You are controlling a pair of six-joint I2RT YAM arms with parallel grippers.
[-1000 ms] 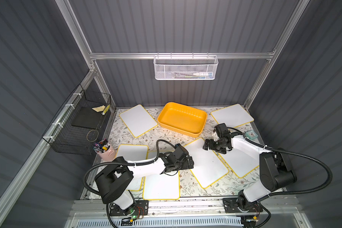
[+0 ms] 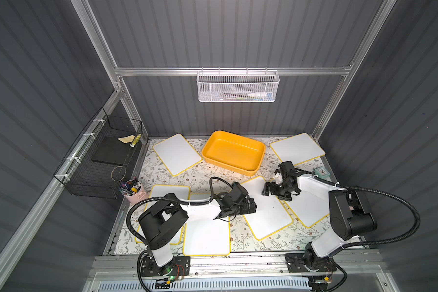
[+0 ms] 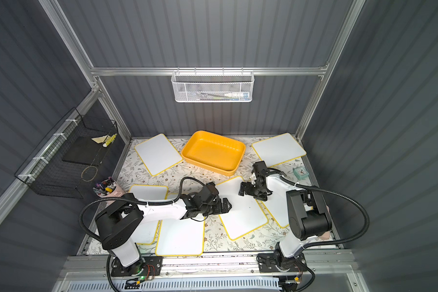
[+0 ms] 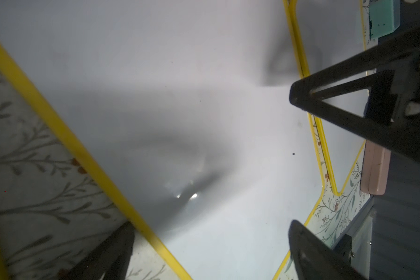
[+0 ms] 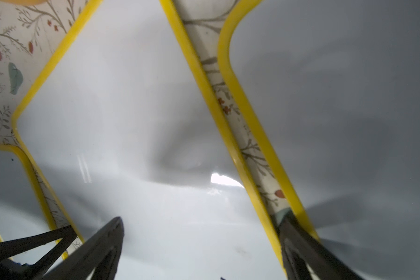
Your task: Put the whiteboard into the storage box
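A white whiteboard with a yellow rim lies flat on the patterned table between my two arms. My left gripper is over its left edge, with spread fingers on either side of that rim area and nothing held. At the board's right edge stands my right gripper, also open; one of its fingers is at the yellow rim, near the gap to the neighbouring board. Whether the fingers touch the board cannot be told. Behind the board sits the empty orange storage box.
Other whiteboards lie around: back left, back right, front left and under the right arm. A pink pen cup stands at left, a teal item at right. A white mesh basket hangs behind.
My left gripper has moved right, further over the board's left edge. The right gripper has shifted slightly right and toward the front. The middle board has moved slightly, if at all.
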